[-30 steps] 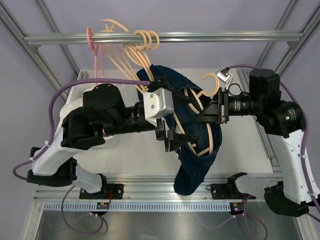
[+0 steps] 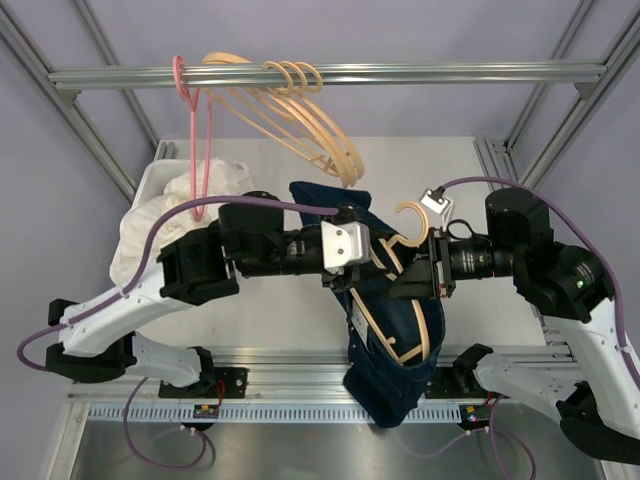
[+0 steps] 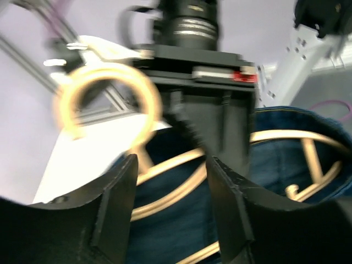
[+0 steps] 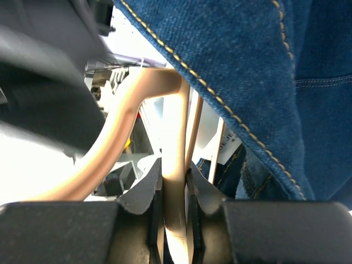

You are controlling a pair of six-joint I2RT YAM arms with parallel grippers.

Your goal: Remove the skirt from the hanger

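Observation:
The dark denim skirt (image 2: 385, 380) hangs on a beige hanger (image 2: 410, 240) below the rail, its hook free of the rail. My right gripper (image 2: 420, 275) is shut on the hanger, whose tube stands between its fingers in the right wrist view, with denim (image 4: 242, 93) beside it. My left gripper (image 2: 355, 265) reaches over the skirt from the left at the hanger's upper part; in the left wrist view its fingers (image 3: 104, 225) are apart, with hanger bars and denim beyond them, blurred.
More beige hangers (image 2: 320, 130) and a pink hanger (image 2: 195, 150) hang on the rail (image 2: 450, 72). A white bin (image 2: 160, 175) with white cloth stands at back left. The white board (image 2: 230, 320) lies beneath.
Over the last second my left gripper has closed in on the skirt and narrowed. Both grippers and the skirt have shifted, most recently downward. The hangers on the rail swing.

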